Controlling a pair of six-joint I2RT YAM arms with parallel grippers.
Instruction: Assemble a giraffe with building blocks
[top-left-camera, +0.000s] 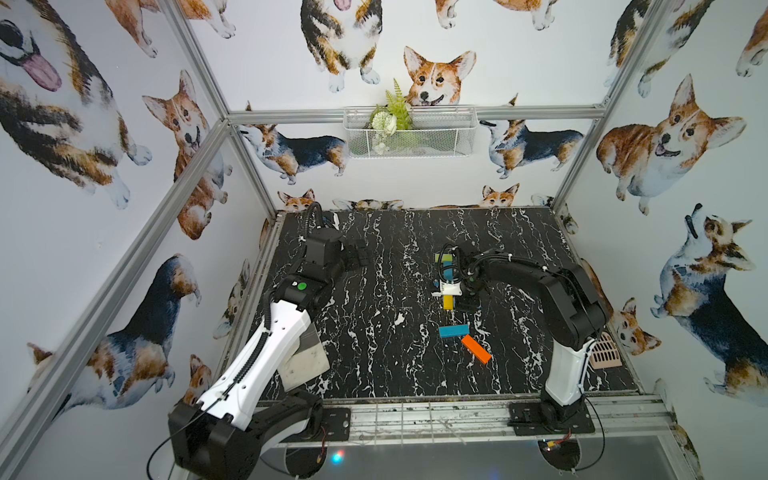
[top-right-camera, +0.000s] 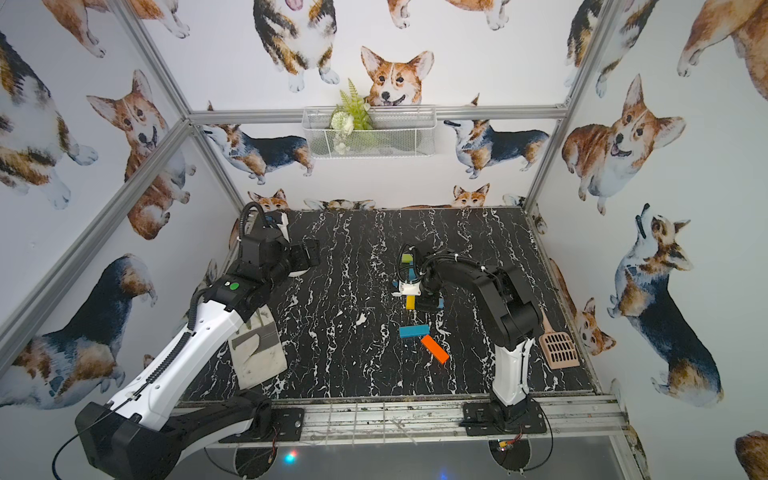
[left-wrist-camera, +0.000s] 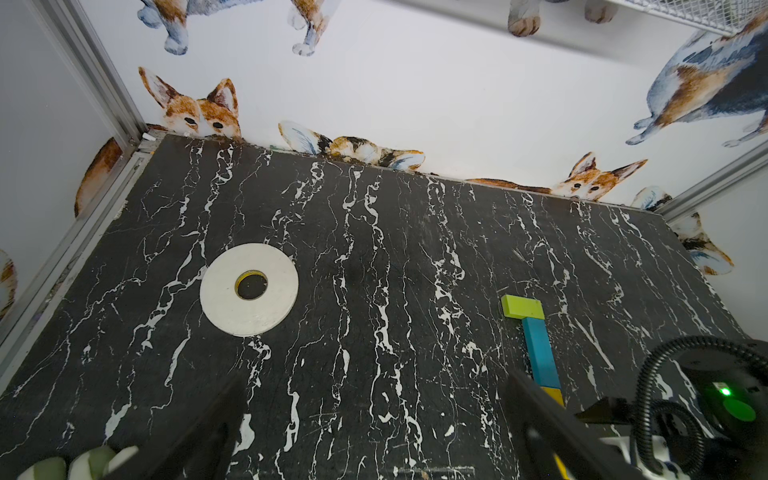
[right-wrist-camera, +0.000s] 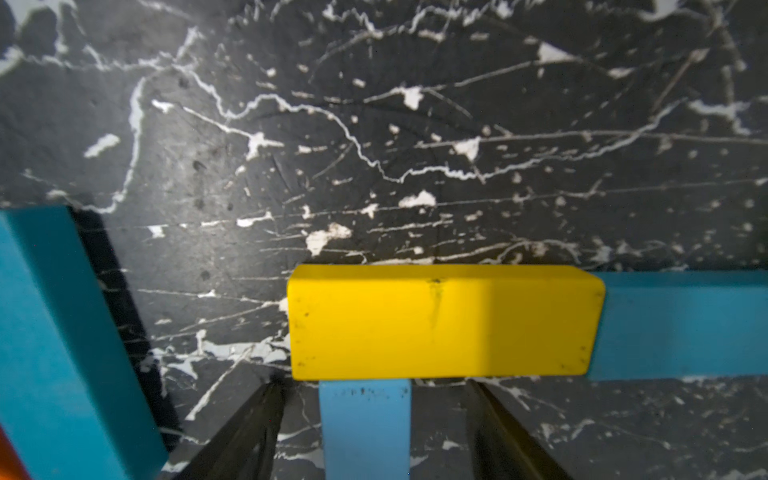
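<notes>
A lime green block (left-wrist-camera: 522, 307), a blue block (left-wrist-camera: 541, 352) and a yellow block (right-wrist-camera: 446, 321) lie in a line on the dark table. Against the yellow block's side rests the end of a light blue block (right-wrist-camera: 365, 428). My right gripper is over that light blue block, its fingers (right-wrist-camera: 249, 432) on either side with gaps showing. Nearer the front lie another blue block (top-left-camera: 453, 330) and an orange block (top-left-camera: 476, 349), almost touching. Far off at the left, my left gripper stands open and empty above the table.
A white ring-shaped roll (left-wrist-camera: 249, 308) lies at the back left. Toward the front left is a grey and white flat piece (top-right-camera: 260, 356), and a pinkish slotted scoop (top-right-camera: 560, 349) lies by the right edge.
</notes>
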